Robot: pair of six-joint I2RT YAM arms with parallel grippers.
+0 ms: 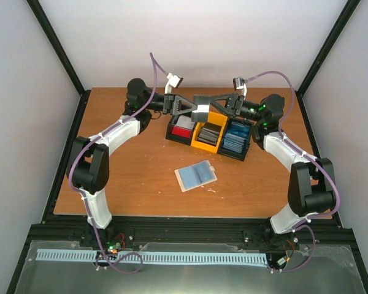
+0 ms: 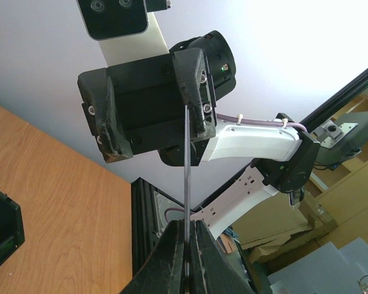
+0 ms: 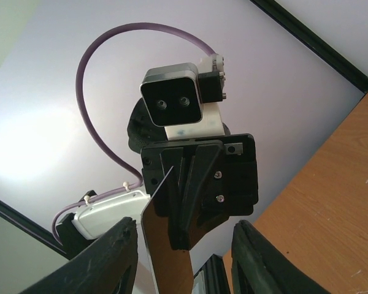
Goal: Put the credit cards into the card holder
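A thin grey card [image 1: 200,109] hangs in the air above the boxes. My left gripper is shut on it; in the left wrist view the card [image 2: 187,165] shows edge-on. My right gripper [image 1: 213,101] is part open at the card's other side. From the right wrist view, the card [image 3: 165,263] reaches into the gap between the right gripper's parted fingers, and they are not closed on it. Three card boxes stand below: a black one with red and white cards [image 1: 183,127], a yellow one [image 1: 200,146], and a black one with blue cards [image 1: 234,142].
A flat blue-grey piece with a beige border [image 1: 196,175] lies on the wooden table [image 1: 141,184] in front of the boxes. Around it the table is mostly bare. The two grippers sit very close together.
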